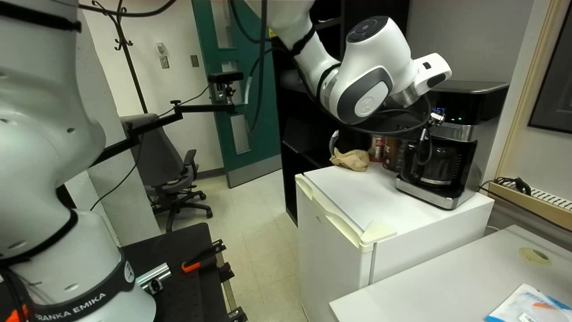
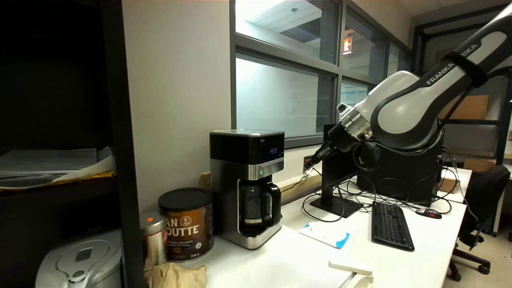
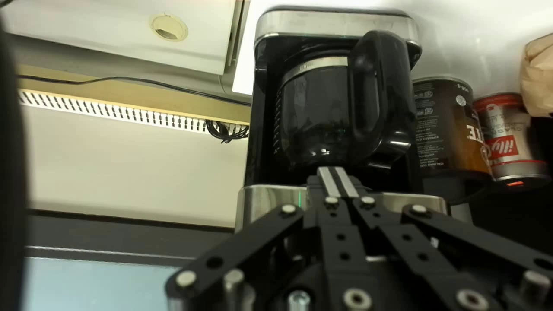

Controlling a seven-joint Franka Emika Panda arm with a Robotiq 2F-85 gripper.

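Note:
A black and steel coffee maker stands on the white fridge top, its panel lit with a blue display and a green light. The glass carafe sits inside it, black handle facing outward. My gripper is shut, and nothing shows between its fingers. In exterior view 2 the gripper hangs in the air to the right of the machine, visibly apart from it. The arm's hand hides part of the machine's top in exterior view 1.
A brown coffee can, a smaller illy tin and a crumpled paper bag are beside the machine. The fridge top is clear in front. A monitor and a keyboard occupy the desk.

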